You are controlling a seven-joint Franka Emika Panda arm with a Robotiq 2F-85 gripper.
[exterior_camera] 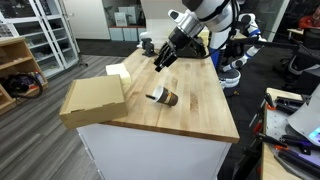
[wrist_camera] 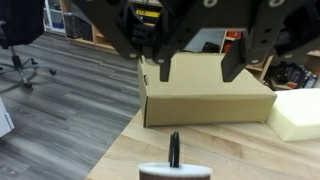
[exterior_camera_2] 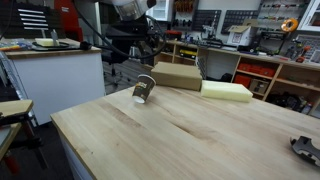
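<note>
A brown paper cup [exterior_camera: 162, 96] with a white rim leans over on the wooden table, its mouth toward the left in exterior view 1. In exterior view 2 the same cup [exterior_camera_2: 143, 90] is tilted too. A thin dark utensil [wrist_camera: 174, 150] sticks out of the cup's mouth in the wrist view, where the white rim [wrist_camera: 175, 171] and a strip of the cup's brown side show at the bottom edge. My gripper is above and apart from the cup, fingers spread, with nothing between them. From outside, the gripper [exterior_camera: 160, 65] hangs over the table behind the cup.
A cardboard box [exterior_camera: 94, 100] lies at the table's left edge in exterior view 1, with a pale yellow block [exterior_camera_2: 226, 91] beside it. The wooden tabletop [exterior_camera_2: 190, 145] is largely clear. A dark metal part [exterior_camera_2: 306, 149] is at the right in exterior view 2.
</note>
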